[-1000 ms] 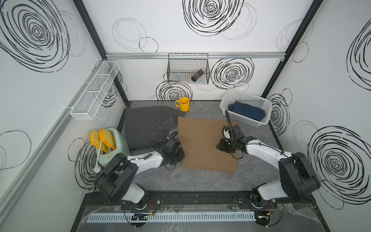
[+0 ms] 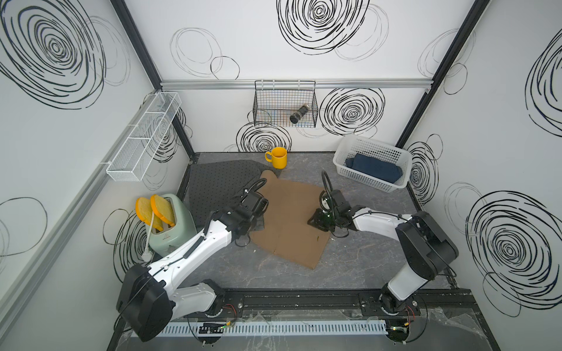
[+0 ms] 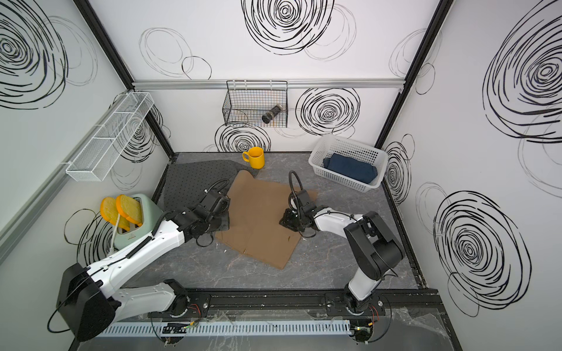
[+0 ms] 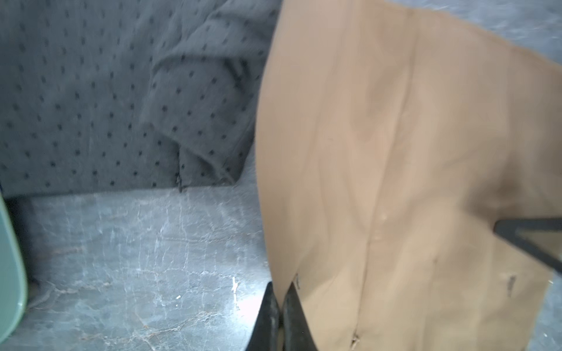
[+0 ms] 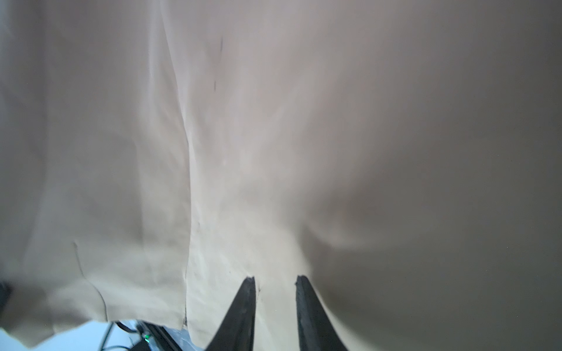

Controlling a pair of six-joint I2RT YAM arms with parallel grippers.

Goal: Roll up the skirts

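Note:
The tan skirt (image 2: 292, 204) lies spread in the middle of the table, its near corner pointing to the front. My left gripper is shut on its left edge; the cloth narrows to a pinch at the fingertips. On the right side of the skirt, my right gripper is shut on tan cloth, a fold of it showing between its slightly parted fingers. A dark grey dotted skirt (image 4: 105, 105) lies flat at the back left, partly hidden by my left arm in the top left view; one corner is bunched beside the tan cloth.
A white basket (image 2: 345, 153) holding a rolled dark blue cloth (image 2: 376, 168) stands at the back right. A yellow mug (image 2: 279, 158) is behind the skirts. The green toaster (image 2: 186, 225) stands at the left. Bare table (image 2: 363, 263) shows at front right.
Both grippers have moved left, drawing the tan skirt with them. It has turned, its near corner swinging to the front, and its left edge now overlaps the grey skirt.

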